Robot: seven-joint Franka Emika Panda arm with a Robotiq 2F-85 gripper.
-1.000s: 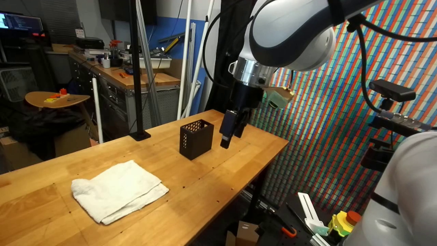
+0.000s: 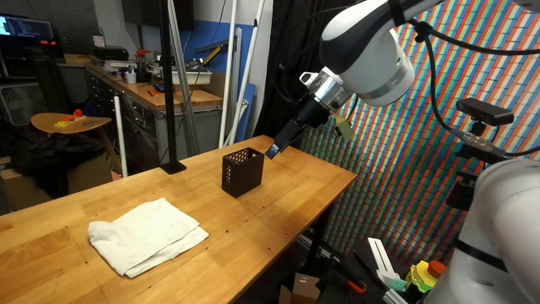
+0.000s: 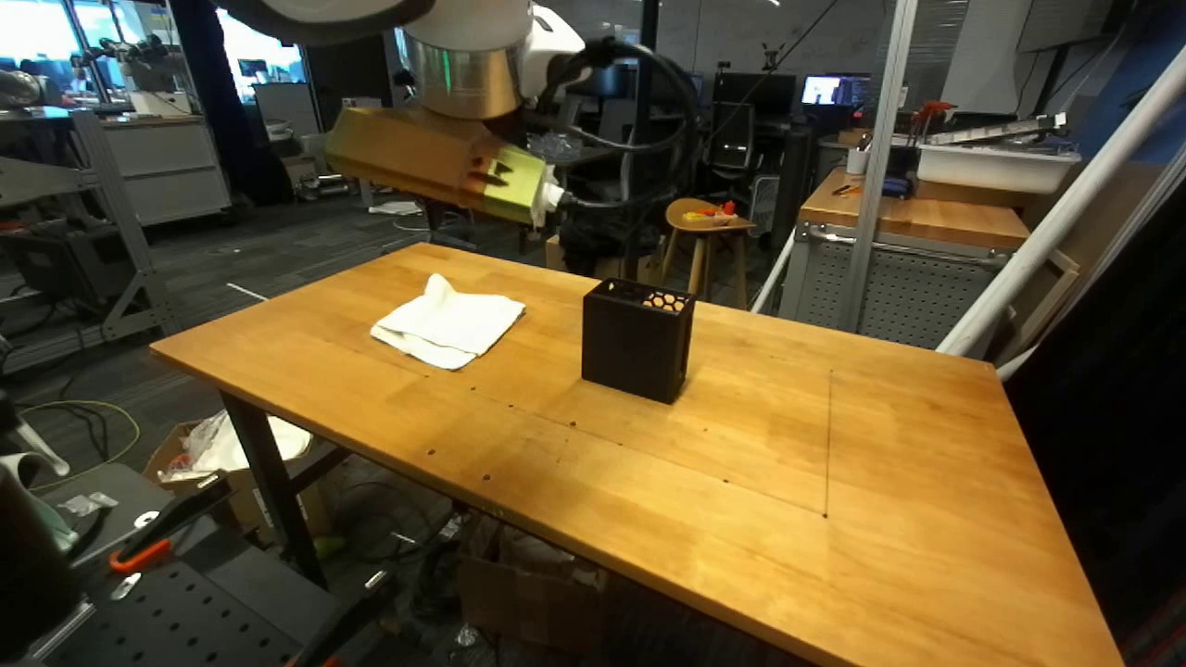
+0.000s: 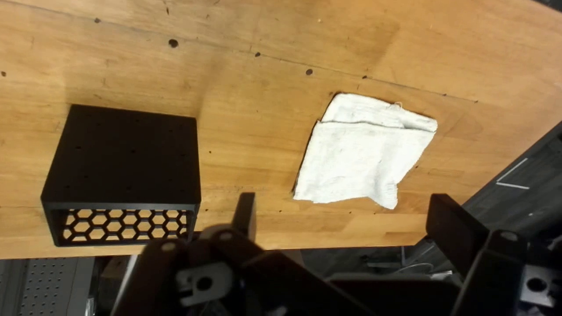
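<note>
A folded white cloth [image 2: 147,235] lies flat on the wooden table, one corner bunched up. Toward the far edge stands a black open-topped box [image 2: 243,172] with honeycomb cut-outs, upright, as exterior view 2 also shows. In the wrist view my gripper has its fingers spread wide, with only air between them. Beyond that gap the white cloth [image 4: 363,158] shows lower down on the table, while the black box [image 4: 124,158] is left of the fingers. The gripper is raised above the tabletop, touching neither object.
The wooden table [image 3: 778,467] has wide bare areas around both objects. A black post [image 2: 169,101] rises at its far edge. Past the edges lie the floor and a workbench [image 2: 152,101] with tools.
My gripper has risen and tilted, its fingers now pointing toward the lower left in exterior view 1 instead of nearly straight down. Cloth and box have stayed in place.
</note>
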